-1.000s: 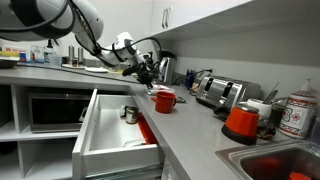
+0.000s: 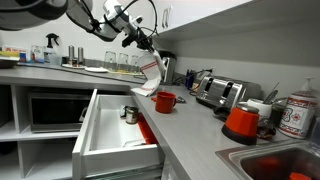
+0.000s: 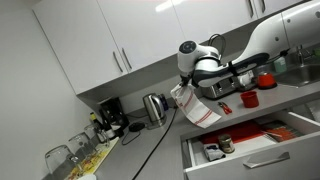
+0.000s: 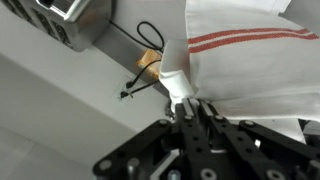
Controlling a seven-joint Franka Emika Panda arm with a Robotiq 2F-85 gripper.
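Note:
A white cloth with red stripes [image 4: 245, 55] hangs from my gripper, which is shut on it. The wrist view shows the cloth gathered at the fingertips and spreading away from them. In exterior view 2 the cloth [image 3: 195, 107] drapes below the gripper [image 3: 187, 82], above the counter and beside the open drawer. From exterior view 1, the cloth [image 2: 151, 70] hangs under the gripper [image 2: 148, 43], behind the red mug; whether its lower end touches the counter is hard to tell.
An open drawer [image 2: 120, 158] with a can and small items juts from the counter. On the counter stand a red mug [image 2: 165, 102], a silver toaster [image 2: 215, 92], a red kettle [image 2: 241, 123] and a steel kettle [image 3: 154, 108]. Cabinets [image 3: 150, 35] hang overhead.
My gripper has risen from near the counter behind the red mug, lifting the cloth, which now hangs down in a longer drape.

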